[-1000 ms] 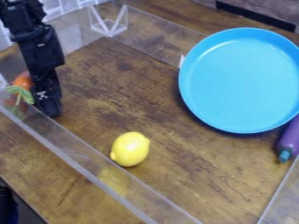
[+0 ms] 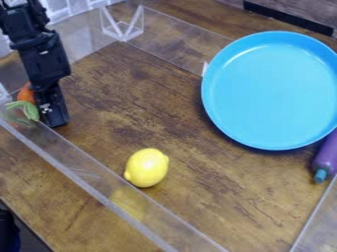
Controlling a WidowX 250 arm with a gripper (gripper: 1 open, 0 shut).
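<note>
My black gripper [image 2: 37, 103] is low at the far left, against the clear wall of the bin. An orange object with a green top [image 2: 23, 106], like a toy carrot, is beside it, partly hidden behind the gripper body and seen through the plastic. Whether the fingers hold it or are empty I cannot tell.
A blue plate [image 2: 267, 92] fills the upper right, with a purple object [image 2: 325, 157] at its lower right. A yellow lemon [image 2: 146, 167] lies low in the middle. Clear plastic walls border the wooden surface, whose centre is free.
The gripper and the orange object beside it have shifted slightly; the green top sits a little lower than a second ago. The other things are still.
</note>
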